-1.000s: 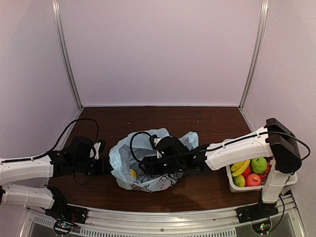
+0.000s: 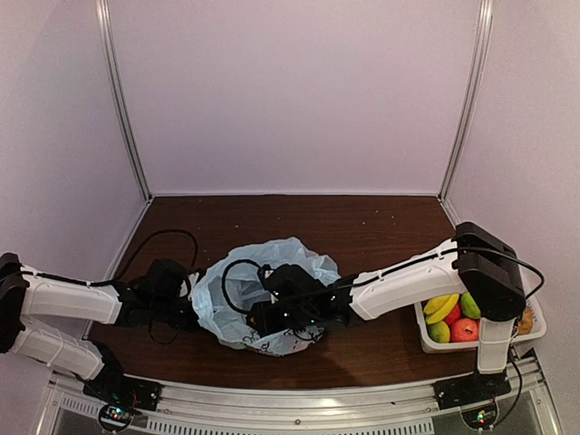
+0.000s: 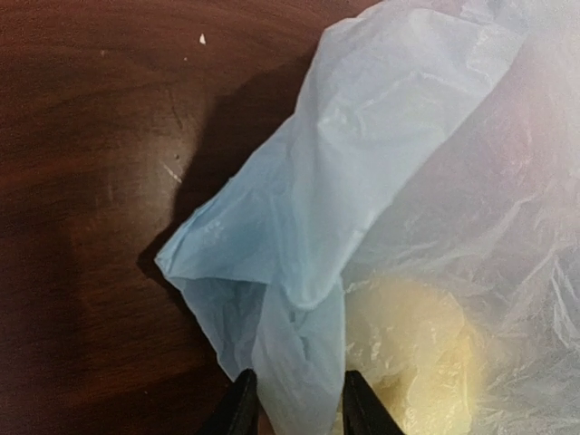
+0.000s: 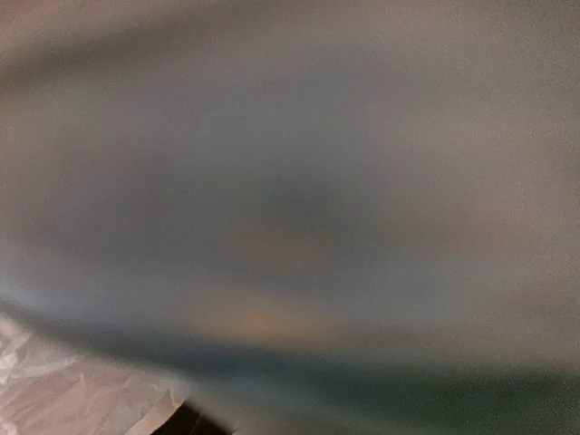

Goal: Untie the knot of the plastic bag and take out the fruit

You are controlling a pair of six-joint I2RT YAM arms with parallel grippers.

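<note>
A pale blue translucent plastic bag point(image 2: 217, 304) lies on the table with its mouth spread open. My left gripper is at the bag's left edge, its fingers apart on either side of a fold of the film. Through the plastic a yellow fruit point(image 3: 421, 340) shows beside that fold in the left wrist view. From the right, my right gripper point(image 2: 258, 319) reaches down into the bag, shut, at a small spot of yellow. What its fingers have between them cannot be made out. The right wrist view is mostly a blur, with film in its lower left corner.
A white basket point(image 2: 439, 346) with several fruits stands at the right, partly under the right arm. Bare dark table point(image 2: 299, 215) stretches behind the bag, and a metal rail point(image 2: 299, 399) runs along the front edge.
The left gripper has moved right onto the bag's left edge. My right gripper has shifted left inside the bag, covering most of the yellow fruit. The bag's rim has shifted left.
</note>
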